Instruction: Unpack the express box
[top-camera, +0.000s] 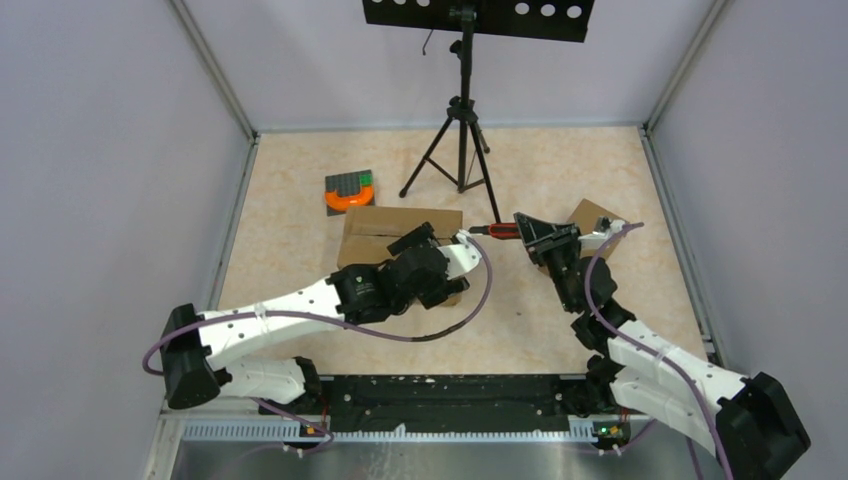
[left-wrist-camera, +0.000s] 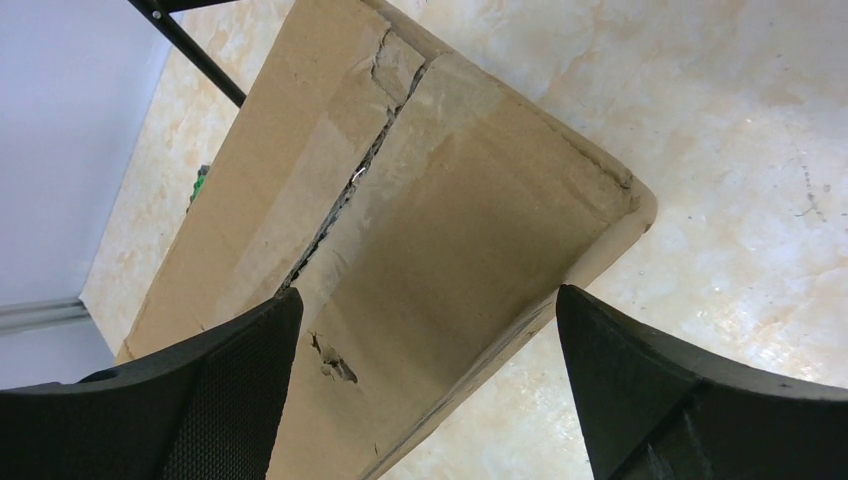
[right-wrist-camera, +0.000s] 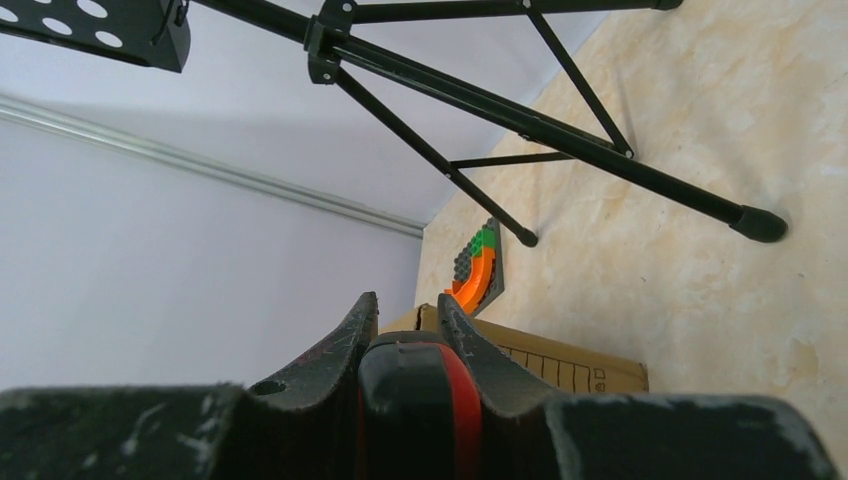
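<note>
A brown cardboard box (left-wrist-camera: 440, 230) lies on the table, its top seam showing as a dark, ragged slit and a small tear beside it. In the top view the box (top-camera: 385, 222) is partly covered by my left arm. Above it my left gripper stands open, its two fingers apart and nothing between them. To the right of the box, my right gripper (top-camera: 528, 232) is shut on a red and black utility knife (top-camera: 500, 231), whose tip points left toward the box. In the right wrist view the knife (right-wrist-camera: 405, 390) sits between the fingers.
A grey block plate with an orange piece (top-camera: 349, 193) lies behind the box at left. The black tripod stand (top-camera: 462, 140) rises behind it. Another cardboard piece (top-camera: 590, 215) lies behind the right arm. The table front centre is clear.
</note>
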